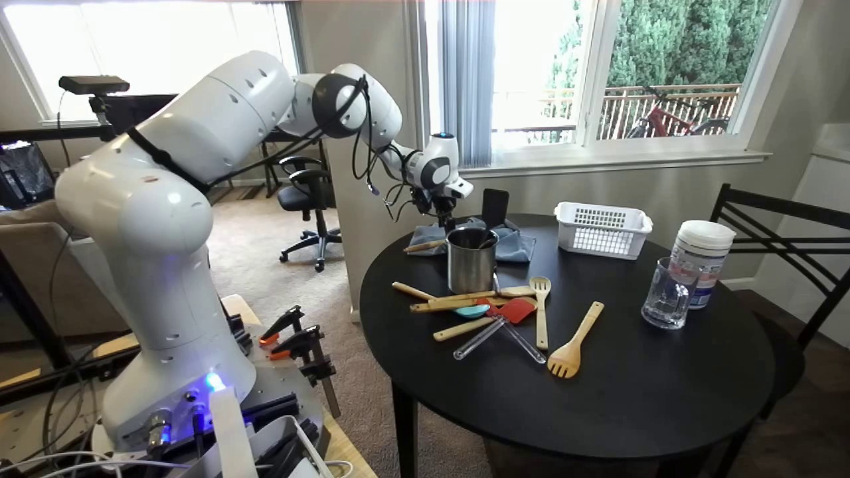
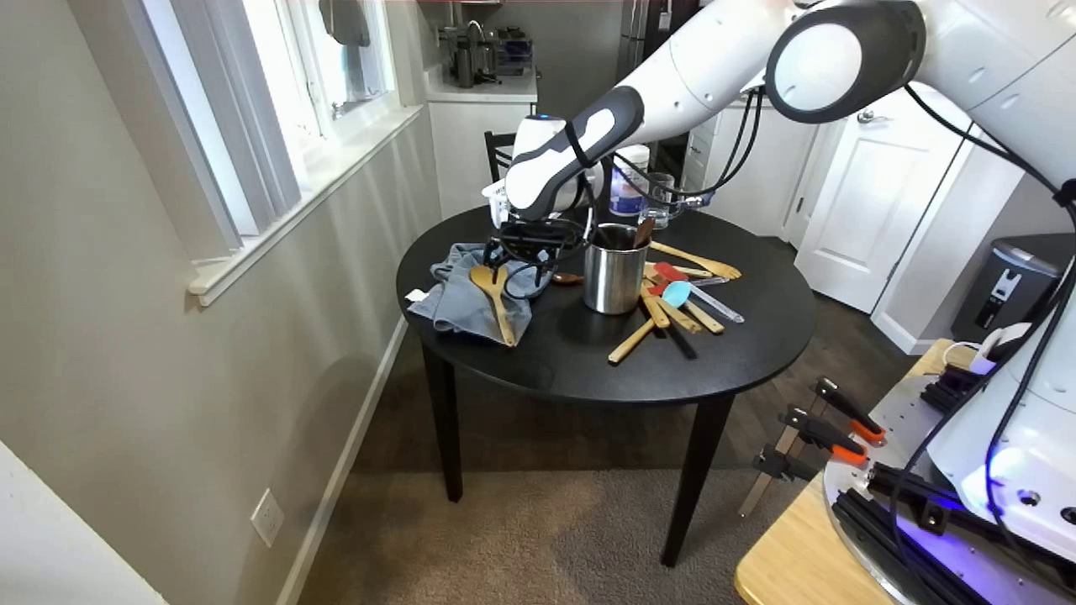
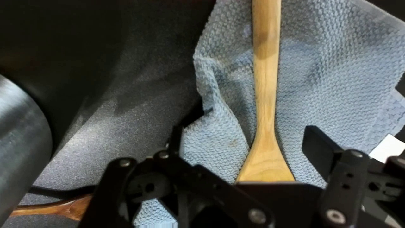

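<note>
My gripper is open, its two fingers wide apart with nothing held between them. A light wooden spoon (image 3: 265, 87) lies on a crumpled blue-grey cloth (image 3: 322, 83). In the wrist view its neck and upper bowl show between the fingertips, while the rest of the bowl is hidden behind the gripper's body. From exterior view 2 the spoon (image 2: 496, 302) appears whole on the cloth (image 2: 454, 301), its bowl just under the gripper (image 2: 524, 264). Beside the cloth stands a steel pot (image 2: 613, 274) with a few dark utensils in it.
Several wooden and silicone utensils (image 1: 478, 307) lie piled before the pot. A white basket (image 1: 603, 230) is at the back; a glass mug (image 1: 667, 299) and a white-lidded tub (image 1: 702, 263) stand at the right. The table's front right (image 1: 637, 398) is bare.
</note>
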